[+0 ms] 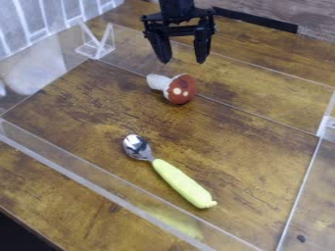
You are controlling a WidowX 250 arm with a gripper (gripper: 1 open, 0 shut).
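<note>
My black gripper (178, 43) hangs at the top centre of the camera view, open, its fingers apart with nothing seen between them. Just below it a toy mushroom (177, 90) with a red, white-spotted cap and white stem lies on its side on the wooden table. Lower in the view a spoon (174, 175) with a metal head and pale yellow-green handle lies diagonally on the table.
Clear plastic walls (312, 186) border the work area at left and right. A small white wire-like piece (98, 44) stands at the upper left. The table around the mushroom and spoon is otherwise clear.
</note>
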